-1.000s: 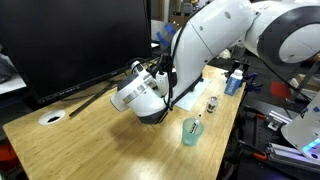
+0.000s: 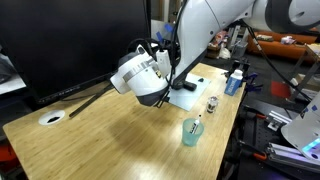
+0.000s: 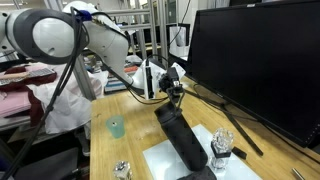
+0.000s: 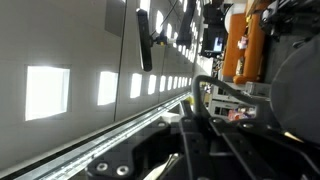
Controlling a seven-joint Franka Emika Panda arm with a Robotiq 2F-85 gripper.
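A long black cylinder-like object (image 3: pixel 183 137) leans over the white sheet (image 3: pixel 235 170) in exterior view 2. At its upper end is my gripper (image 3: pixel 176 98), shut on it. The white wrist housing (image 2: pixel 143 78) covers most of the grip in exterior view 1. Against the sheet there, a small dark part (image 2: pixel 182 86) shows. In the wrist view a large dark rounded surface (image 4: pixel 292 95) fills the right side, with a pale curved band (image 4: pixel 231 88) beside it. The fingers' contact with it is hard to make out there.
A pale green cup (image 2: pixel 193 132) stands near the front edge, a small clear glass (image 2: pixel 212 104) to its right. A blue bottle (image 2: pixel 235 82) is farther right. The large black monitor (image 2: pixel 75 45) backs the table. A white ring (image 2: pixel 52 117) lies left; the wooden table's left half is clear.
The arm's white wrist has risen and tilted over the last second, drawing slightly back from the front of the table. The cups and bottle have not moved.
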